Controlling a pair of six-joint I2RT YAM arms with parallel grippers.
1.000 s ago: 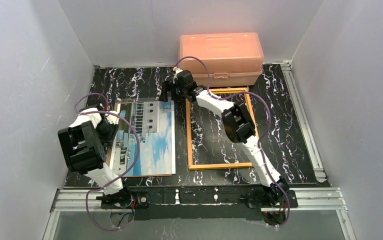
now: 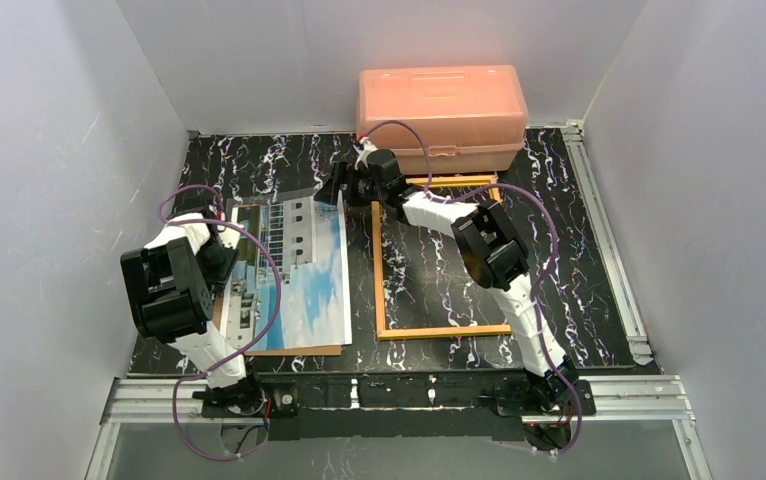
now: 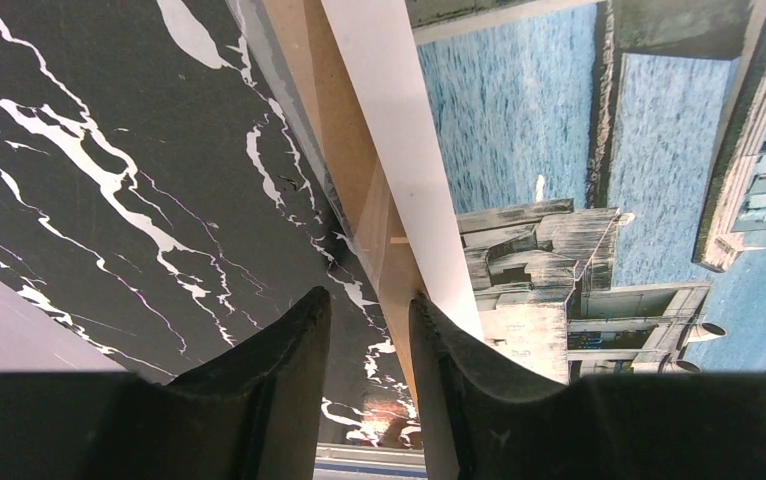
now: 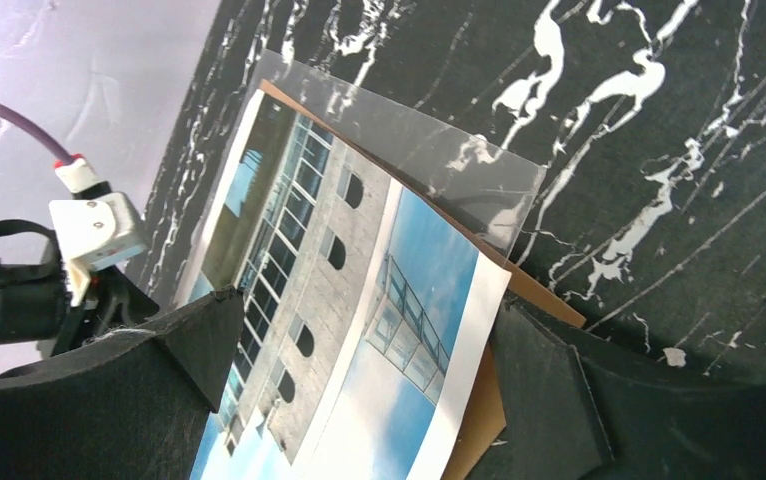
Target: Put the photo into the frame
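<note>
The photo (image 2: 314, 290) of a building against blue sky lies at the left of the table, over a brown board (image 2: 304, 351) and a clear sheet (image 4: 399, 125). These layers are not flush: board shows past the photo's edge, and the clear sheet sticks out at the far end. My left gripper is at the photo's left edge, its fingertips apart with the board's edge running between them. Around the photo's far right corner, my right gripper stands open, fingers wide apart. The wooden frame (image 2: 379, 270) lies to the right, empty.
A closed orange box (image 2: 442, 110) stands at the back, right behind the frame. The right arm (image 2: 489, 235) reaches over the frame. A purple cable (image 2: 277, 290) hangs above the photo. Bare marble table (image 2: 569, 300) shows right of the frame.
My right gripper has shifted slightly. More of the brown board now shows below the photo's near edge, and the clear sheet shows more at the far edge.
</note>
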